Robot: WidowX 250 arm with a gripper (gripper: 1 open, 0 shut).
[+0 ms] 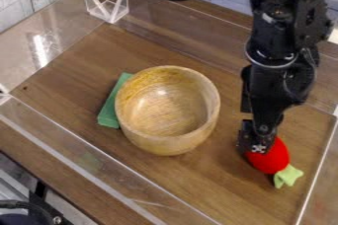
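My gripper [262, 132] is low at the right, its black fingers right at the upper end of a red plush vegetable [268, 158] with a pale green top. The tips partly cover it; whether they touch or grip it is unclear. Left of it sits a wooden bowl [166, 130], empty.
A green block [111, 113] lies against the bowl's left side. Clear plastic walls border the wooden table [79, 155], with a clear bracket [106, 4] at the back left. The table's front is mostly bare.
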